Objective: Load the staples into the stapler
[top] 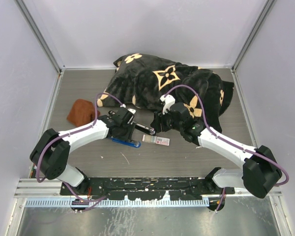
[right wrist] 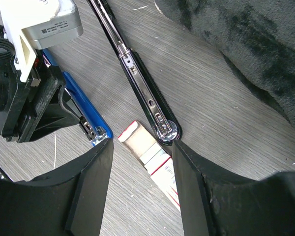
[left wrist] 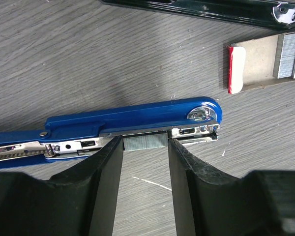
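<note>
A blue stapler [left wrist: 137,116] lies with its magazine exposed, under my left gripper [top: 127,137]. In the left wrist view, a silver staple strip [left wrist: 145,142] fills the gap between the left fingertips, one at each end of it. That strip is at the stapler's metal channel; how deep it sits is unclear. My right gripper is open and empty, above the black stapler [right wrist: 150,96] and the staple box [right wrist: 145,147]. More staple strips [left wrist: 287,55] lie inside the open box.
A dark patterned blanket [top: 172,81] is heaped at the back, close to the right gripper. A brown cloth [top: 82,112] rests at the left. Bare table [top: 152,160] stretches in front of the stapler and box.
</note>
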